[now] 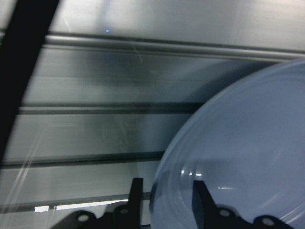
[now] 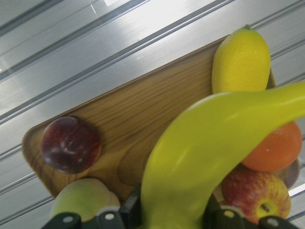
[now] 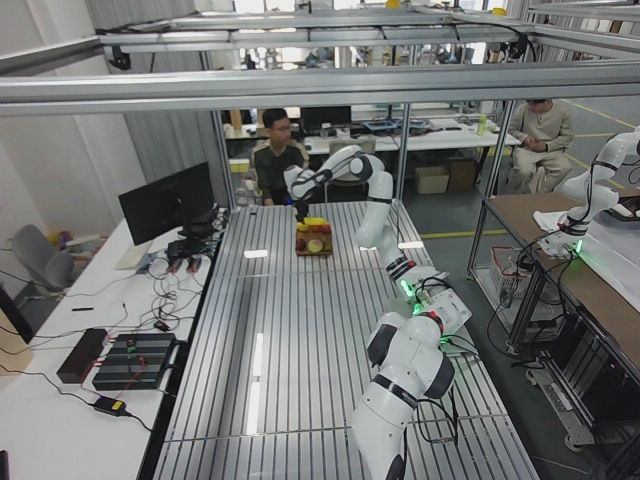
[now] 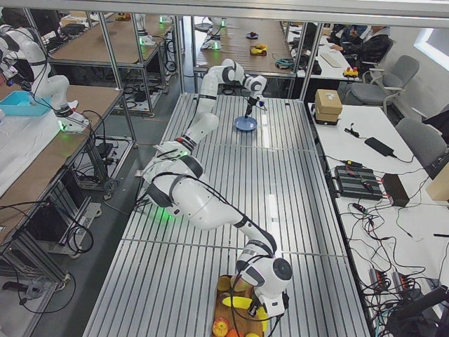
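My right gripper is shut on a yellow banana point(image 2: 209, 138), held above a wooden tray point(image 2: 152, 90). On the tray are a dark plum point(image 2: 70, 144), a lemon point(image 2: 240, 59), an orange point(image 2: 274, 148), an apple point(image 2: 255, 195) and a pale green fruit point(image 2: 78, 202). At the far end of the slatted table in the camera right view, my left gripper stands open over the rim of a blue plate point(image 1: 252, 148), one finger on either side of it; whether it touches is unclear.
The slatted table point(image 4: 280, 182) is clear between tray and plate. A side desk point(image 3: 60, 420) holds a monitor, boxes and cables. A person point(image 3: 275, 160) sits behind the tray end. Metal frame bars run overhead.
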